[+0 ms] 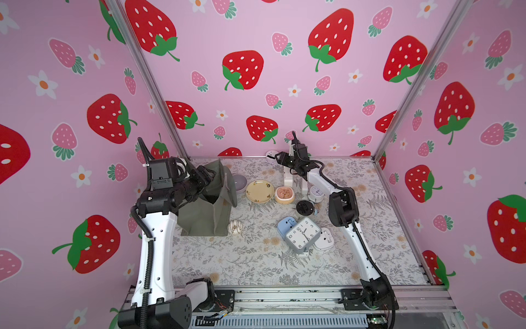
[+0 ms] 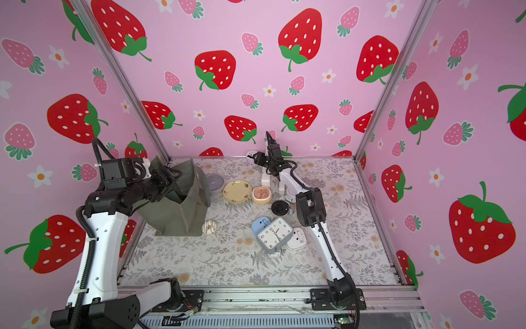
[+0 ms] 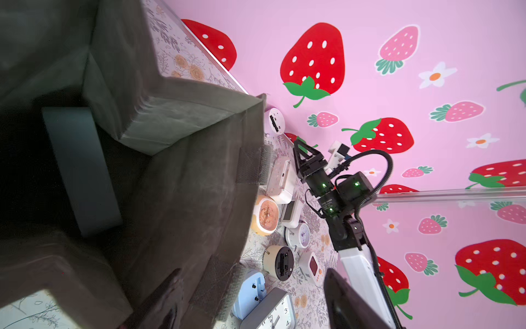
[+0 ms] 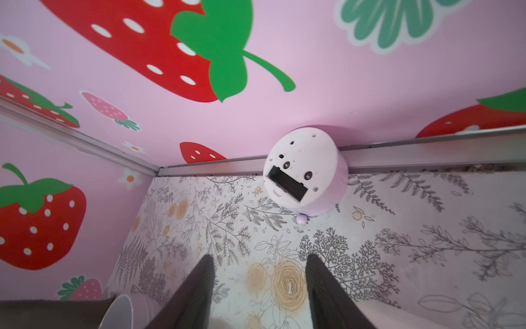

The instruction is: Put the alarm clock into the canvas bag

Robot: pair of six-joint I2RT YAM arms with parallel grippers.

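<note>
The canvas bag (image 1: 213, 219) stands open at the left; a dark grey slab-like object (image 3: 82, 170) lies inside it. My left gripper (image 1: 202, 175) is open over the bag. My right gripper (image 1: 282, 159) is at the back middle, facing a round white-lilac clock (image 4: 301, 170) with its back showing. Its fingers show apart in the right wrist view, with nothing visible between them; I cannot tell how far shut they are. Several clocks crowd the middle table, among them a large grey square clock (image 1: 303, 235), a blue one (image 1: 286, 223) and a black-faced one (image 1: 305, 207).
A yellow plate (image 1: 259, 191), a lilac bowl (image 1: 239, 182) and a striped donut-like item (image 1: 235, 227) are near the bag. A pink-faced clock (image 1: 284, 194) sits beside the plate. The front and right of the table have bare room.
</note>
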